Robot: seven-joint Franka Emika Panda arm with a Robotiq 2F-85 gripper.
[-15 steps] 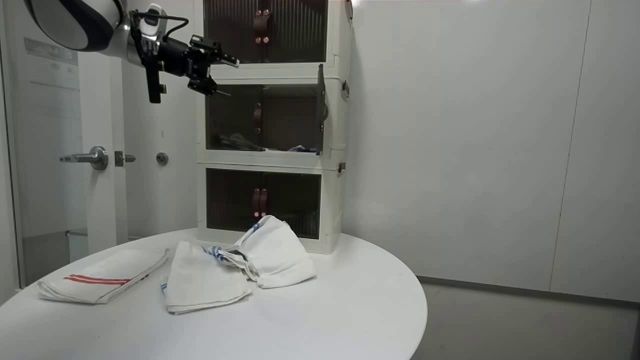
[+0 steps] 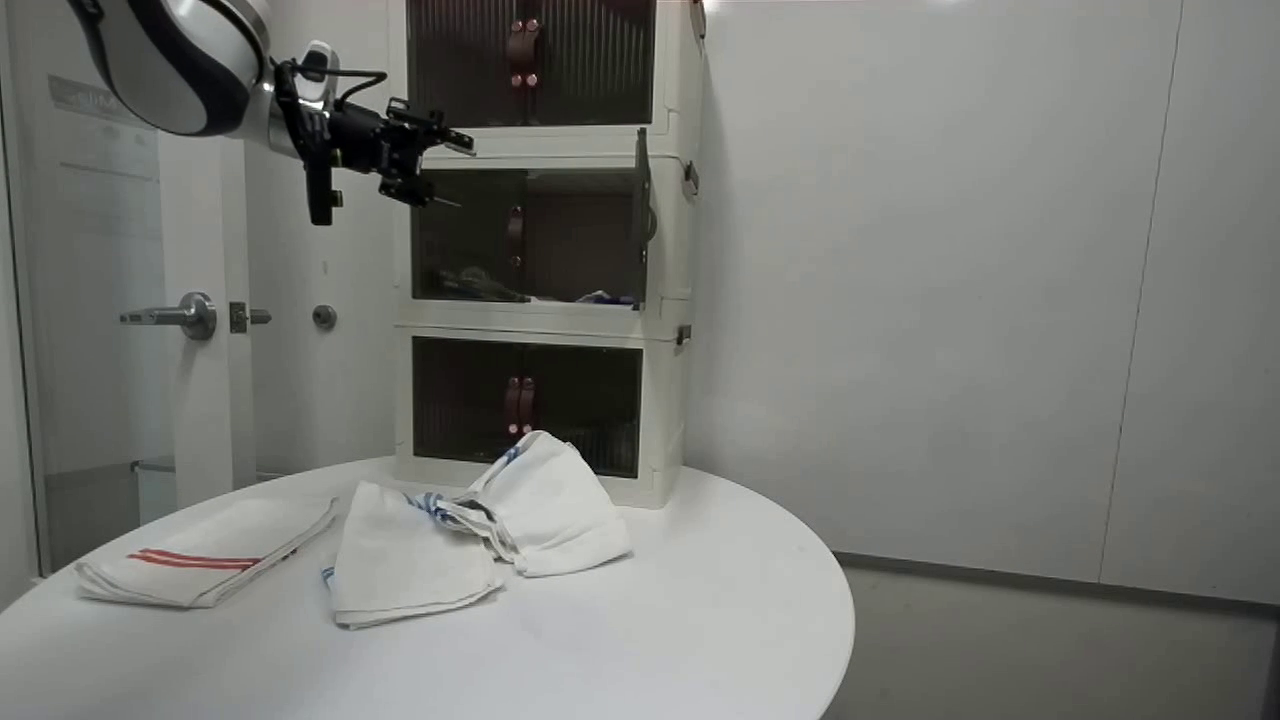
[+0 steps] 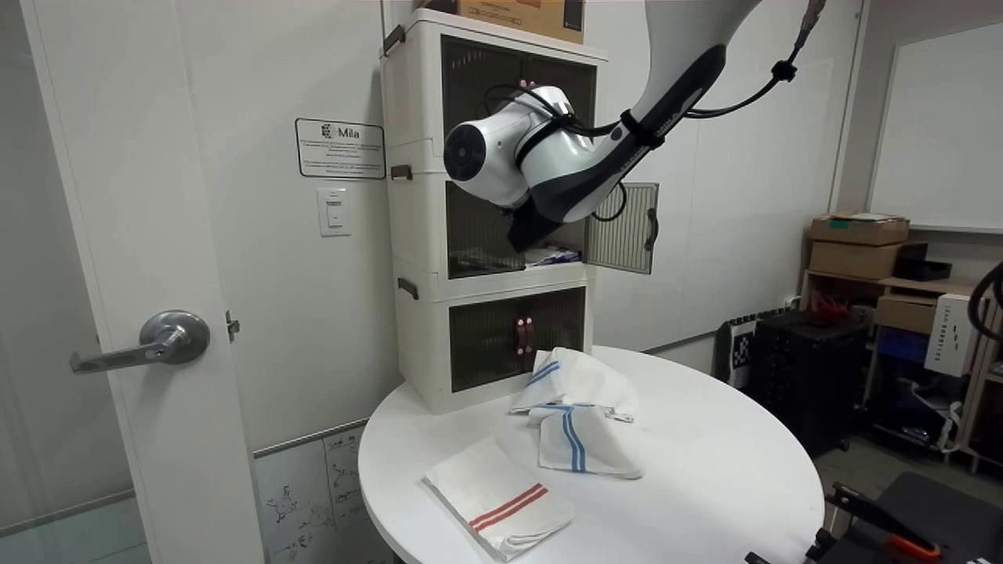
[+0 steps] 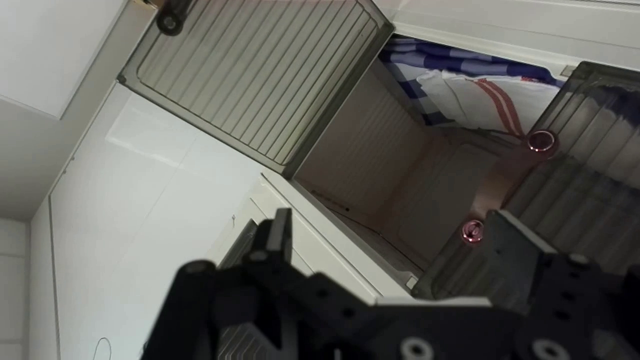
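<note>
My gripper is open and empty, in front of the cabinet's middle compartment (image 4: 384,144). Of that compartment's two doors, the right door (image 3: 625,225) stands swung wide, while the left door (image 4: 576,198) with its brown handle (image 4: 504,180) is closed. Inside lie a blue-and-white checked cloth (image 4: 414,57) and a white cloth with red stripes (image 4: 480,99). On the round table (image 2: 696,624) rest a folded red-striped towel (image 2: 204,552) and two blue-striped towels, one flatter (image 2: 408,558), the other bunched (image 2: 558,504) against the cabinet. In exterior view 2 the arm hides the gripper.
Closed doors front the top compartment (image 2: 528,60) and the bottom compartment (image 2: 528,402). A cardboard box (image 3: 522,17) sits on top of the cabinet. The table's right side is bare. A room door with a metal handle (image 2: 174,316) stands at the left.
The arm has shifted slightly right and down in exterior view 1, the fingertips sitting a little lower now. Towels and cabinet doors look the same.
</note>
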